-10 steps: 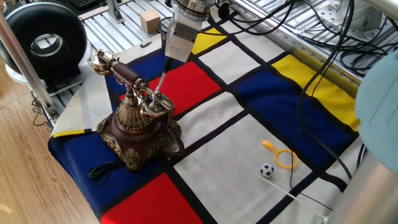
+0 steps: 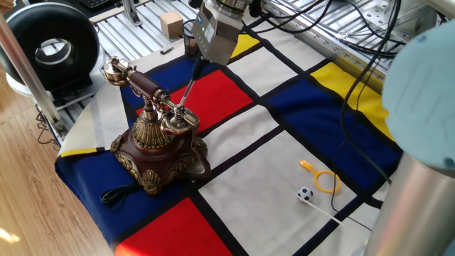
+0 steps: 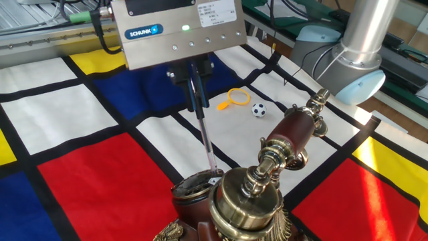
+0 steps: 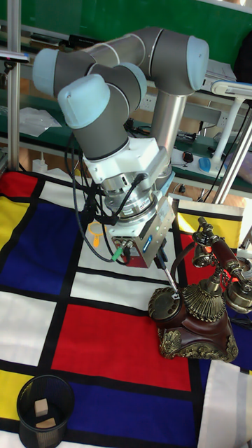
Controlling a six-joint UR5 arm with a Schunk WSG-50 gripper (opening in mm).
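An old-fashioned dark red and brass telephone (image 2: 154, 153) stands upright on the cloth, its handset (image 3: 289, 142) resting across the cradle. My gripper (image 3: 198, 112) is above the phone's dial side, pointing down. Its black fingers are closed around a thin, pale rod (image 3: 208, 146). The rod slants down to the round dial (image 4: 164, 302) on the phone's front. Its lower end is at or very close to the dial; contact cannot be told. The handset partly hides the dial in exterior view 2.
A colour-block cloth (image 4: 96, 339) covers the table. On it lie a yellow ring-shaped toy (image 2: 325, 180) and a small football (image 2: 305, 193). A black mesh cup (image 4: 45, 412) holds wooden blocks (image 4: 42, 407). Loose cables (image 2: 345, 117) hang near the arm.
The gripper body has turned and shifted slightly right in exterior view 1, leaning the rod more. The rod's lower end stays near the dial. The phone has not visibly moved.
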